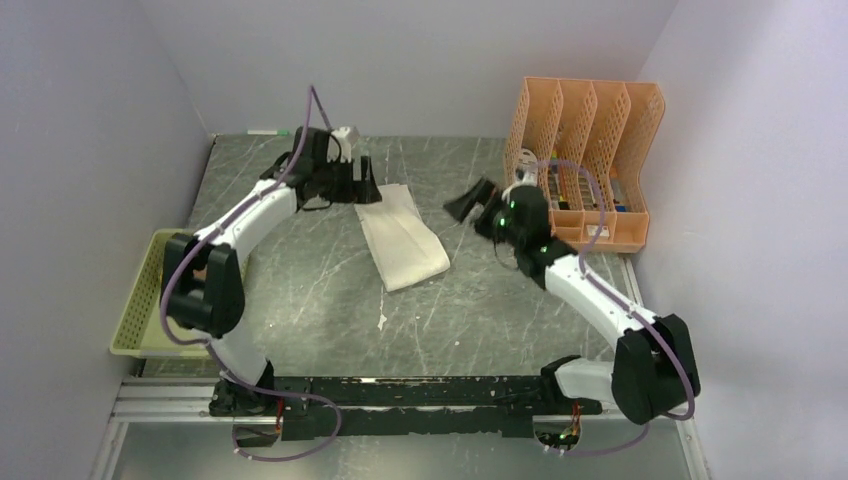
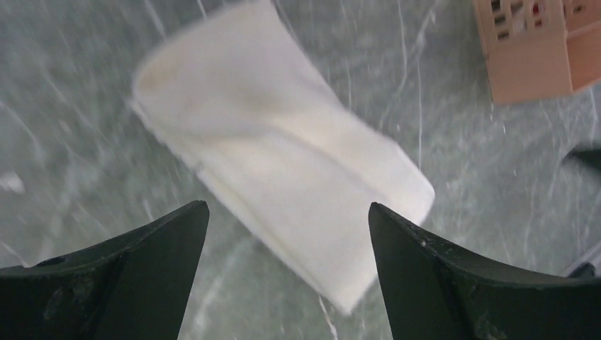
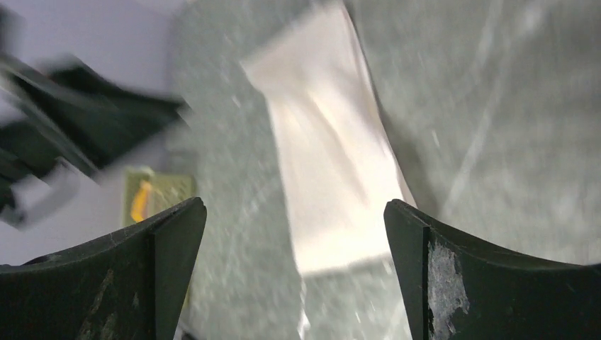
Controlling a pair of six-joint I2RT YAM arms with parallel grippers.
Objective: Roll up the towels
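A cream towel [image 1: 405,245] lies folded lengthwise in the middle of the table [image 1: 330,320], angled from back to front right. My left gripper [image 1: 365,180] is open above its back end. My right gripper [image 1: 468,200] stands open to the towel's right, above the table. The towel shows between and beyond both grippers' fingers in the left wrist view [image 2: 290,177] and in the right wrist view [image 3: 333,170], both blurred, with nothing held.
A green basket [image 1: 130,340] sits at the left, partly hidden by my left arm. An orange slotted organizer [image 1: 630,160] stands at the back right. Bare table surrounds the towel.
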